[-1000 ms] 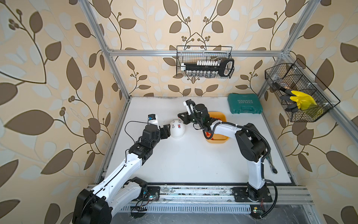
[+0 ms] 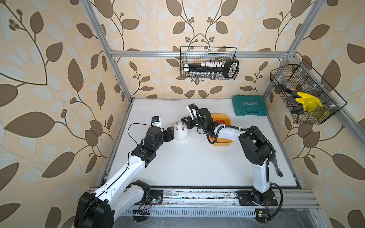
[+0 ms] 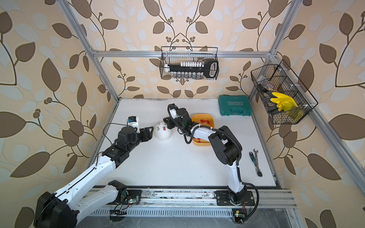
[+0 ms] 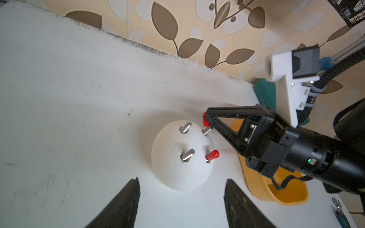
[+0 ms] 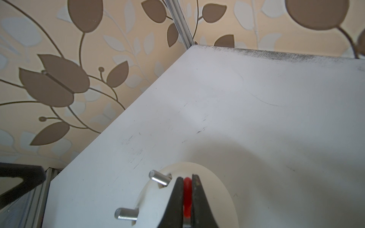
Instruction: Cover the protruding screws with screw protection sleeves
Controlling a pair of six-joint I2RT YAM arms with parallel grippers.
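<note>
A white dome (image 4: 171, 167) with protruding metal screws stands on the table. In the left wrist view one screw wears a red sleeve (image 4: 212, 155); a front screw (image 4: 187, 154) and a rear screw (image 4: 185, 127) are bare. My right gripper is shut on another red sleeve (image 5: 187, 195), held at the tip of the screw (image 4: 207, 131) on the dome's far right. How far this sleeve sits over the screw cannot be told. My left gripper is parted, close to the dome's left side, with nothing between its fingers.
An orange bin (image 3: 210, 118) with red sleeves lies beneath the right forearm. At the back right is a green case (image 3: 235, 105), and tools (image 3: 256, 163) lie at the right edge. The table's left and front areas are clear.
The right gripper's body has shifted and tilted very slightly at the dome, its fingers still by the same screw. The left arm and dome look almost unchanged.
</note>
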